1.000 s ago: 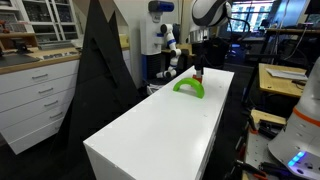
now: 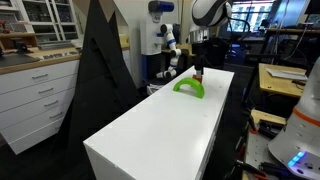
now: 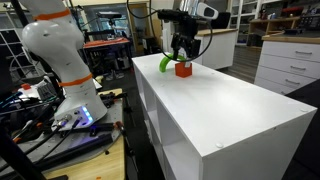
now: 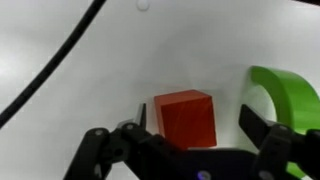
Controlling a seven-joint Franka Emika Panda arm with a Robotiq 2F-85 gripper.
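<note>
An orange-red block point(image 4: 187, 122) lies on the white tabletop, seen between the two dark fingers of my gripper in the wrist view. The fingers stand open, a finger to either side of the block in that view; contact cannot be made out. To the block's right there is a bright green curved piece point(image 4: 287, 92), partly hidden behind a finger. In exterior view 2, the red block point(image 3: 183, 69) is just below my gripper point(image 3: 183, 55), and the green piece point(image 3: 166, 62) is on its left. Exterior view 1 shows the green arch point(image 2: 190, 87) in front of the block.
The long white table point(image 2: 150, 125) is bare over most of its length, towards the near end. A dark cable point(image 4: 50, 67) crosses the upper left of the wrist view. White drawer cabinets point(image 2: 35, 105) stand beyond a dark panel point(image 2: 107, 75).
</note>
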